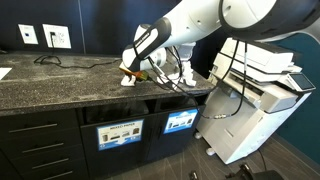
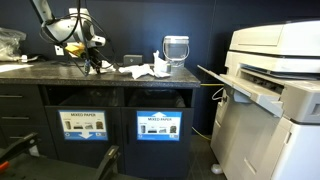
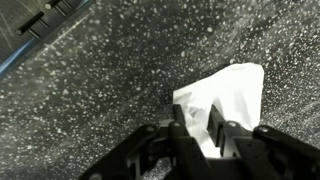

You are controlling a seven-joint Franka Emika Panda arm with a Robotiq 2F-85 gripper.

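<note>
A crumpled white piece of paper or tissue (image 3: 238, 92) shows in the wrist view on the dark speckled counter (image 3: 110, 95). My gripper is over its left part, with the two fingertips a little apart and white showing between them. Whether the fingers press on it cannot be told. In exterior view 1 the gripper (image 1: 131, 75) is low over the counter, close to a small white patch. In exterior view 2 the gripper (image 2: 92, 66) reaches down to the counter's left part.
More crumpled white material (image 2: 150, 69) lies on the counter to the right, beside a lidded clear bucket (image 2: 176, 50). Below are open bins labelled mixed paper (image 2: 84, 124). A large printer (image 2: 262, 95) stands at the right. A black cable (image 1: 75, 65) runs along the wall.
</note>
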